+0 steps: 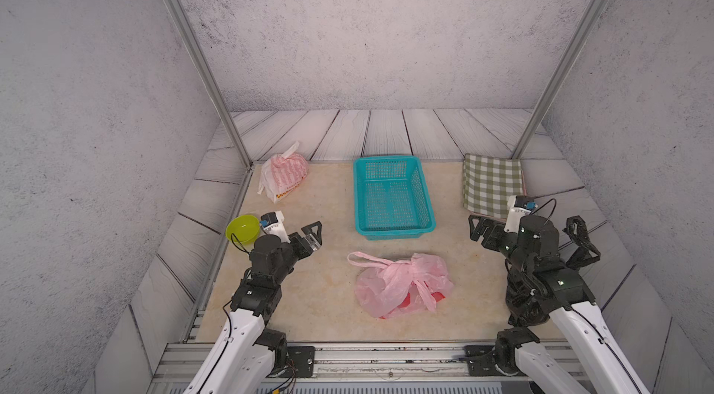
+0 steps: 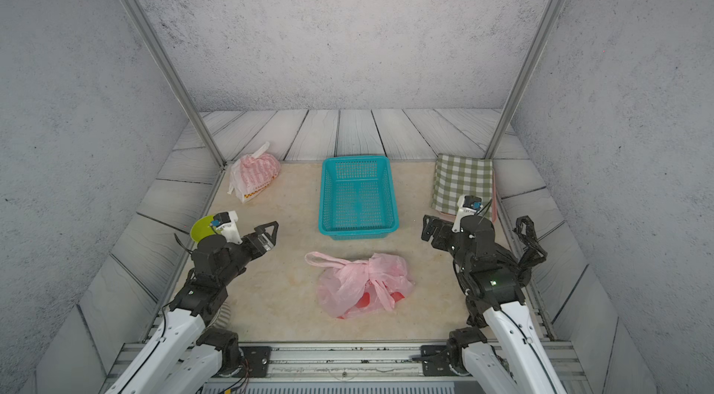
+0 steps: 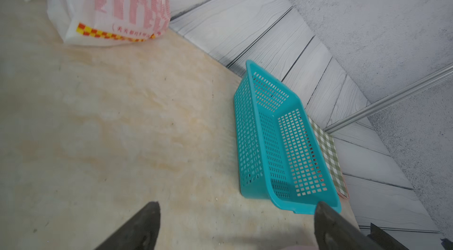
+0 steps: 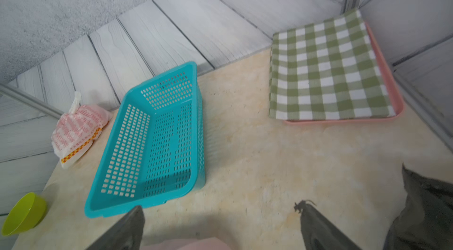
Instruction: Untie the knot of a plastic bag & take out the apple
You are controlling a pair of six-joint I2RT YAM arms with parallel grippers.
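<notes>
A pink plastic bag (image 1: 394, 286) (image 2: 357, 282) lies knotted on the front middle of the table, with red showing through it; whether that is the apple I cannot tell. My left gripper (image 1: 314, 234) (image 2: 267, 234) stands open and empty above the table, left of the bag and a little behind it. My right gripper (image 1: 479, 230) (image 2: 431, 226) is open and empty, right of the bag and behind it. Both wrist views show only a small edge of the bag at the bottom.
A teal basket (image 1: 392, 230) stands behind the bag. A white-and-pink bag (image 1: 282, 174) lies back left, a green bowl (image 1: 241, 228) at the left edge, and a checked cloth (image 1: 491, 182) on a pink tray back right. Bare table surrounds the pink bag.
</notes>
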